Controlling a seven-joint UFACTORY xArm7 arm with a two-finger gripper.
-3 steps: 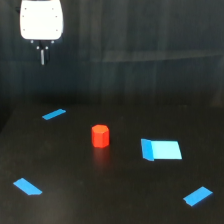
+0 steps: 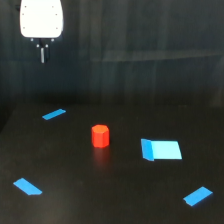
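A small red block (image 2: 100, 136) with flat, angled sides stands upright on the dark table, a little left of the middle. High at the upper left hangs my white arm end with the gripper (image 2: 43, 56) pointing down. A wide gap separates it from the block. The fingers look narrow and close together at this size, too small to tell whether they stand open or shut. Nothing visible hangs from them.
Right of the block lies a pale blue sheet (image 2: 166, 150) with a blue strip (image 2: 147, 150) at its left edge. Blue tape pieces mark the table at back left (image 2: 54, 114), front left (image 2: 27, 187) and front right (image 2: 198, 196). A dark curtain (image 2: 130, 60) closes the back.
The arm end and gripper have shifted only very slightly, if at all, at the upper left. The red block, sheet and tape lie as before.
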